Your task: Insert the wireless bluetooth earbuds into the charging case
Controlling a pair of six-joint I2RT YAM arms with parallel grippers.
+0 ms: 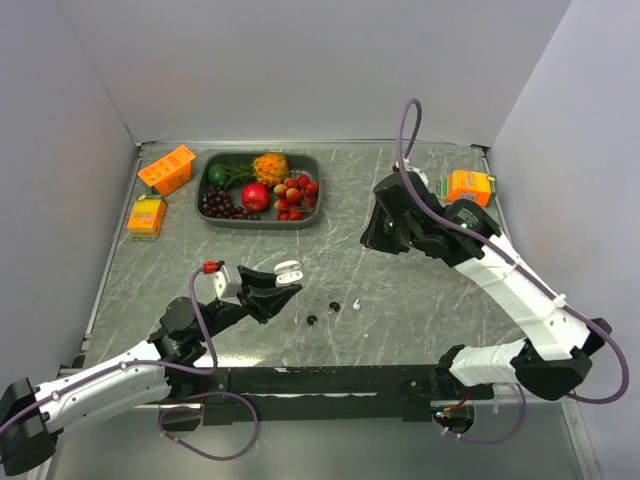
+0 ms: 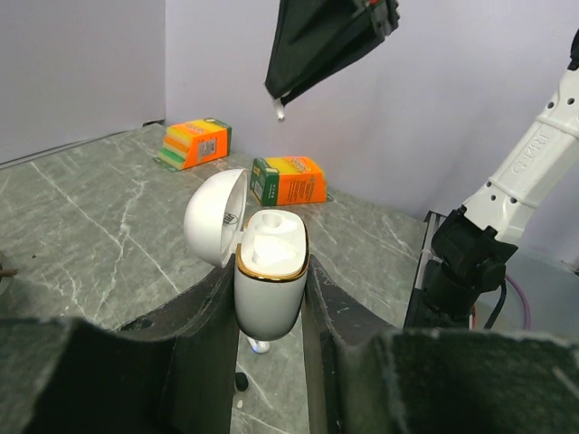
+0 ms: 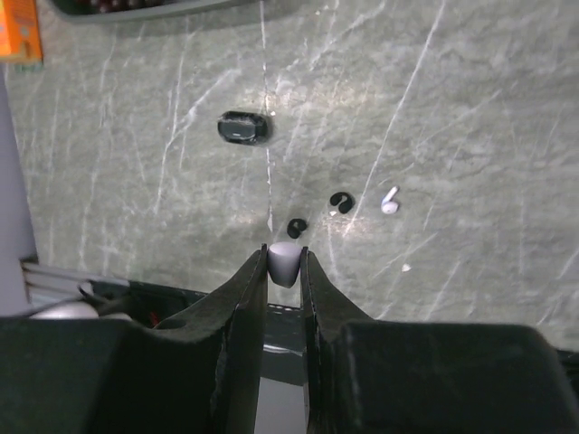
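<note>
My left gripper (image 1: 288,287) is shut on the white charging case (image 2: 270,295), whose lid stands open above the table. My right gripper is shut on a white earbud, high above the table, to the right of the case in the top view; in the left wrist view it hangs above and beyond the case. Another white earbud (image 3: 390,207) lies on the table beside small black earbuds (image 1: 334,306).
A grey bin (image 1: 258,224) of fruit stands at the back. Orange boxes (image 1: 467,187) sit along both sides. A dark case (image 3: 242,127) shows in the right wrist view. The table between is mostly clear.
</note>
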